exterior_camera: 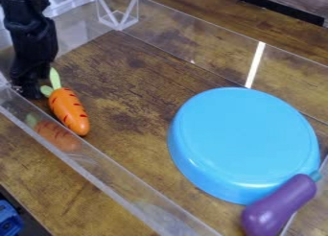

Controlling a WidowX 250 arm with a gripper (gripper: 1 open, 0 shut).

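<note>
The black gripper [29, 77] is low in the back left corner of the clear-walled enclosure, just beside the green top of an orange toy carrot [68, 112]. The carrot lies on the wooden floor along the left wall. The gripper's fingers are dark and partly hidden, so whether they hold anything cannot be told.
An upturned blue bowl or lid [241, 141] fills much of the right side, with a purple toy eggplant [275, 206] at its lower edge. The middle floor is bare. A blue object [7, 219] sits outside the lower left wall.
</note>
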